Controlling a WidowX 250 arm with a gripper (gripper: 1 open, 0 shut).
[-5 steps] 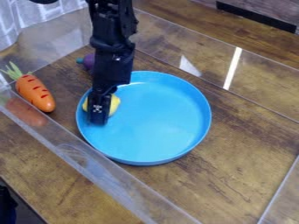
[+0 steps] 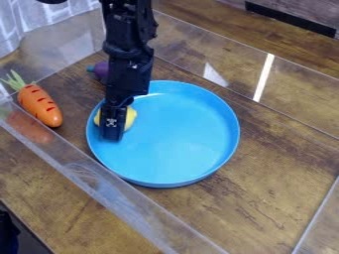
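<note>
The black gripper (image 2: 114,121) reaches down into the left side of a blue plate (image 2: 175,149), over a yellow object (image 2: 127,115) that is mostly hidden behind its fingers. Whether the fingers are closed on that object is not clear.
An orange toy carrot (image 2: 40,105) lies left of the plate. A purple object (image 2: 98,69) sits behind the arm. A clear plastic edge crosses the lower left. Bare wooden table (image 2: 272,189) is free at the right.
The gripper and arm have shifted very slightly; otherwise the scene looks the same.
</note>
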